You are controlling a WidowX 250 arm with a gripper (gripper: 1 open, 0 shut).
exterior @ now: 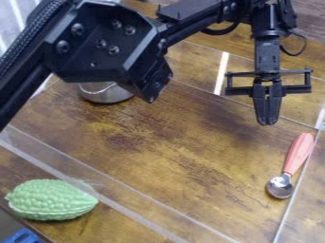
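My gripper (pixel 267 112) points down at the right of the view, shut, with nothing visible between its fingers. It hangs over the wooden surface, above and a little left of a pink-handled metal scoop (pixel 291 167). A green bitter melon (pixel 49 200) lies at the lower left. A metal pot (pixel 105 93) stands at the upper left, largely hidden behind my arm.
The wooden table (pixel 152 166) is clear across its middle. Pale tape strips run along its left and right sides. A blue object (pixel 15 233) shows at the bottom left corner.
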